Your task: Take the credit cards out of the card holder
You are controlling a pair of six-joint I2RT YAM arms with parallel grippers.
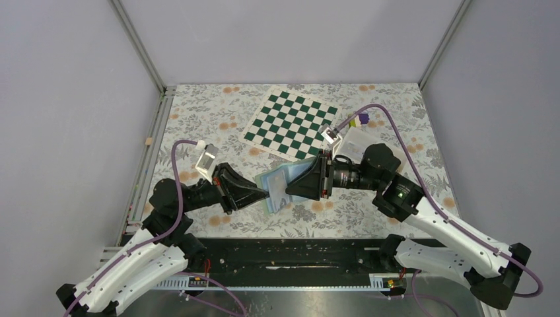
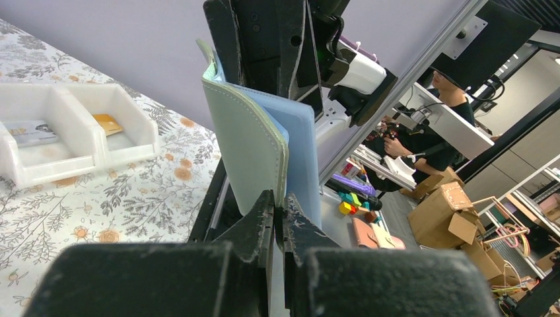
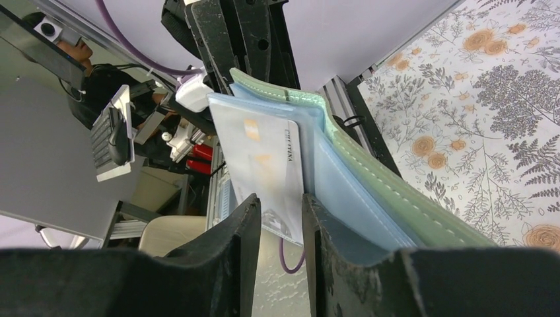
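Note:
Between the two arms, above the table, the opened card holder with its pale green cover and light blue sleeves is held up. My left gripper is shut on the holder's edge. In the right wrist view a whitish card with a gold chip shows in a sleeve. My right gripper stands part open at the lower edge of that card, its fingers apart, one on each side of the card's edge. Whether either finger touches the card, I cannot tell.
In the left wrist view a white divided tray holds a pale card and a yellow card in separate compartments. A green checkered board lies at the back. The flowered table is bare at left.

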